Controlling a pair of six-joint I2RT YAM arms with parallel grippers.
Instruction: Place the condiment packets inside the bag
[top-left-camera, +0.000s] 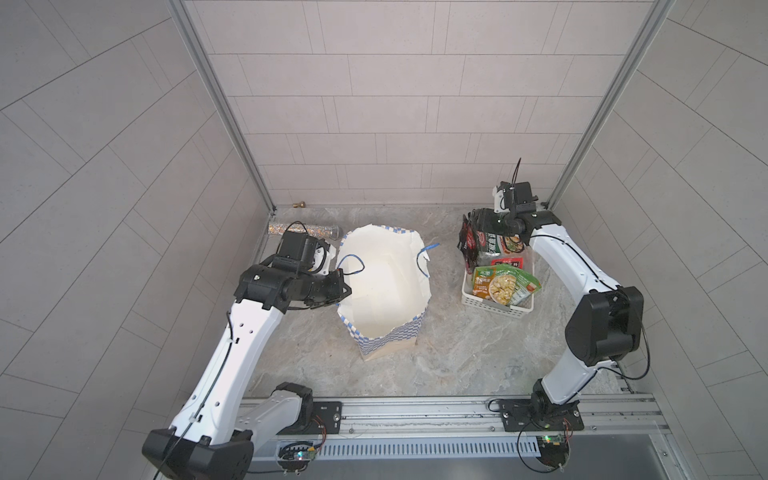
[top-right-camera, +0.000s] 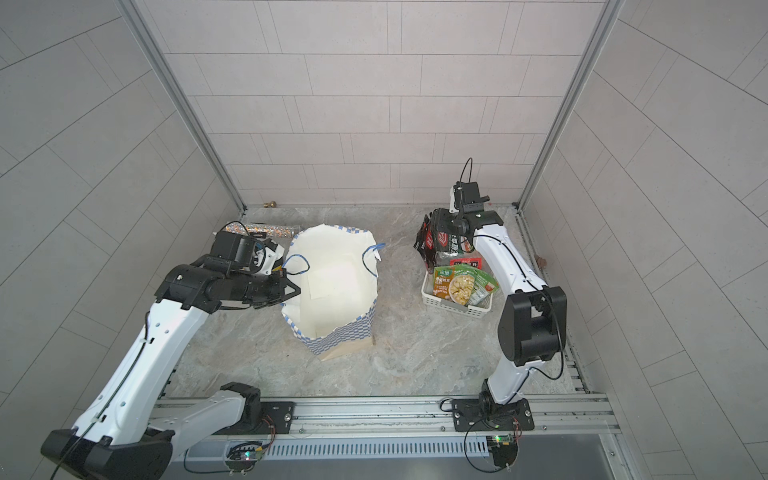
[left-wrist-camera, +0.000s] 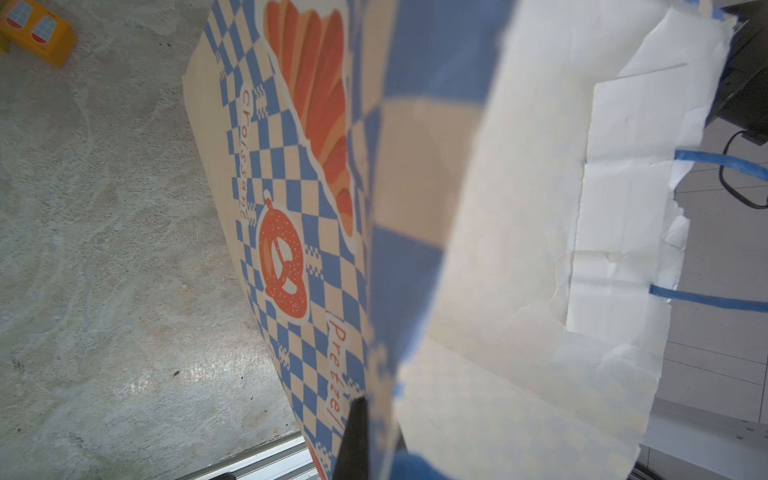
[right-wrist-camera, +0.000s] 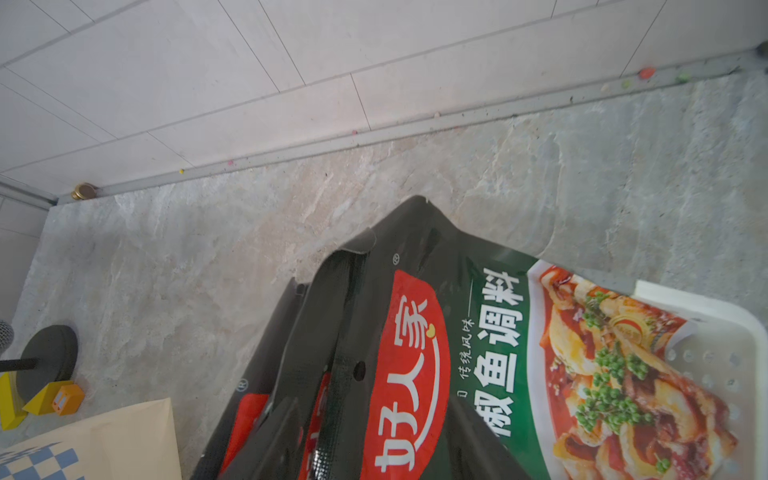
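Observation:
The paper bag (top-left-camera: 393, 334), blue-checked outside and white within, stands open-topped left of the table's middle. My left gripper (top-left-camera: 345, 289) is at its left side, shut on the bag's edge; in the left wrist view a dark finger (left-wrist-camera: 353, 440) shows beside that edge. Condiment packets crowd the white basket (top-left-camera: 489, 305) to the right: green-and-orange ones in front, including a packet with a bowl picture (top-left-camera: 502, 289), and black-and-red ones behind. Over the back ones, my right gripper is partly open, its blurred fingers to either side of the black packet's (right-wrist-camera: 406, 372) red label. Whether they touch it, I cannot tell.
A glittery tube (top-left-camera: 304, 230) lies behind my left gripper, and a small brass piece (top-left-camera: 298, 205) is by the back wall. Blue handles (top-left-camera: 429, 248) stick out at the bag's opening. Bare table separates bag and basket.

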